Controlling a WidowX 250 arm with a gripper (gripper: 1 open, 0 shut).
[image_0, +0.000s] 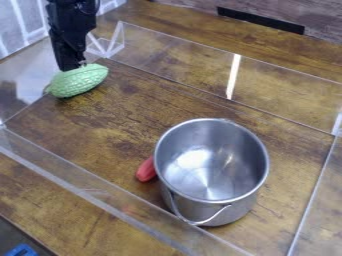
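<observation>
My black gripper (70, 54) is at the upper left, just above a pale green, bumpy vegetable (79, 81) that lies on the wooden floor inside a clear-walled enclosure. The gripper looks shut, with nothing visible between its fingers. A steel pot (211, 172) with a wire handle stands at the lower right. A red object (147, 169) lies beside the pot on its left, partly hidden by it.
Clear plastic walls (80, 178) border the wooden work area on all sides in view. The middle and upper right of the floor (174, 95) are bare. A blue item (19, 250) shows at the bottom-left corner, outside the walls.
</observation>
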